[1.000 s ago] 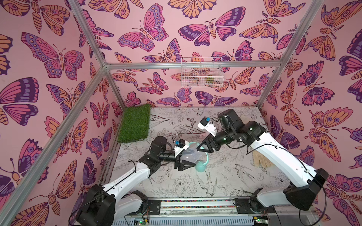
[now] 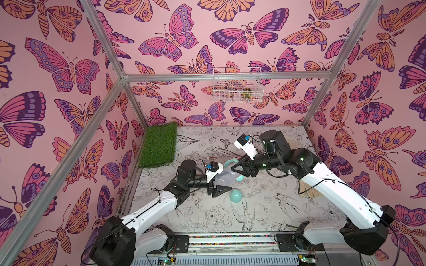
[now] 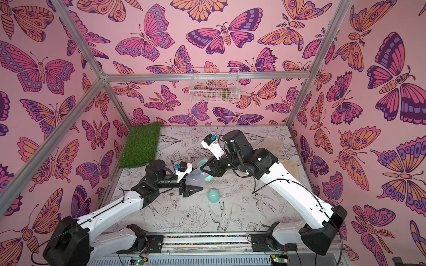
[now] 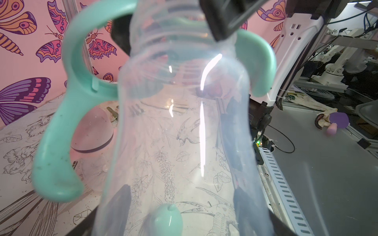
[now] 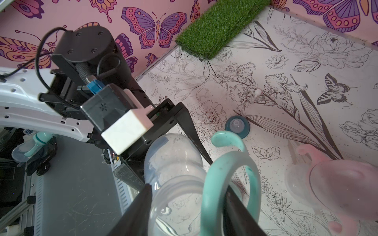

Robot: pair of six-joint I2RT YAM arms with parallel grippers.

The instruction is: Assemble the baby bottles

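Observation:
A clear bottle (image 4: pixel 181 149) is held by my left gripper (image 2: pixel 219 189), which is shut on its body. At its neck is a mint two-handled ring (image 4: pixel 59 149). My right gripper (image 3: pixel 211 167) is at that same top end, its fingers (image 5: pixel 133 220) around the ring and bottle mouth; I cannot tell how tightly. A mint round piece (image 2: pixel 236 195) lies on the table beneath. In the right wrist view a pink bottle piece (image 5: pixel 338 184) and a small teal disc (image 5: pixel 237 125) lie on the table.
Green turf (image 2: pixel 156 145) fills the back left. Beige gloves or cloths (image 3: pixel 286 170) lie at the right, partly behind the right arm. A wire basket (image 2: pixel 237 93) hangs on the back wall. The front of the table is mostly clear.
My right gripper has shifted slightly up and back, and the mint handles have turned and risen away from the round piece. The left arm has barely moved.

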